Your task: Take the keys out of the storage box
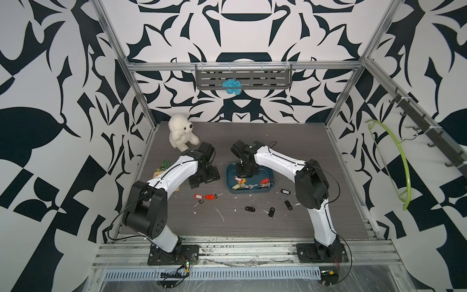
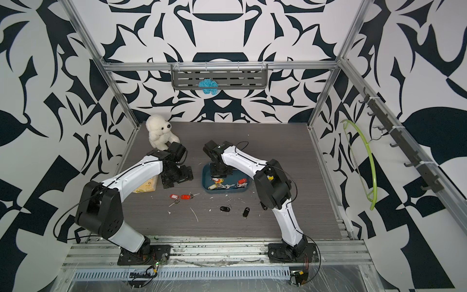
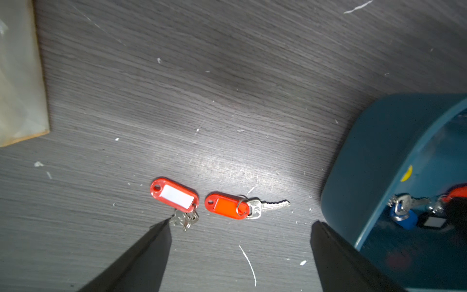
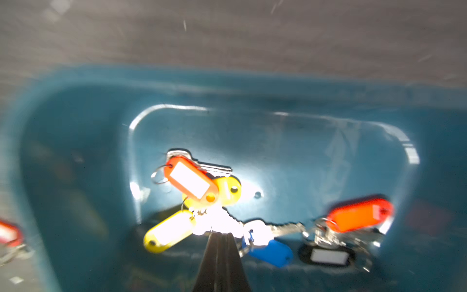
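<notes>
The blue storage box (image 1: 251,191) holds several tagged keys. In the right wrist view, a red tag (image 4: 189,181) with a white label lies against yellow tags. A blue tag (image 4: 274,253), a black tag (image 4: 328,256) and another red tag (image 4: 361,214) lie further right. My right gripper is over the box with its fingertips together and nothing between them; the keys lie beyond the tips. My left gripper is spread open above the table, empty, with two red-tagged keys (image 3: 227,205) in view below it.
Black tags lie on the table in front of the box. A packet (image 3: 22,73) sits by the left arm, and a white plush dog (image 1: 180,131) is behind it. The table's back right is clear.
</notes>
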